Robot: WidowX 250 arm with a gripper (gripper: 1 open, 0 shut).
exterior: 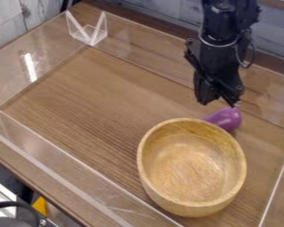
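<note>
My black gripper (pixel 199 94) hangs at the upper right of the camera view, above the wooden table and behind the yellow bowl. It looks shut, with nothing visible between its fingers. A purple eggplant-like object (pixel 225 119) lies on the table just behind the bowl's right side, below and right of the gripper. The yellow bowl (pixel 190 166) stands empty in the lower right.
A clear plastic V-shaped object (pixel 88 28) sits at the back left. The table's left and middle (pixel 85 115) are clear. Walls border the back and left edges, and black cabling shows at the bottom left.
</note>
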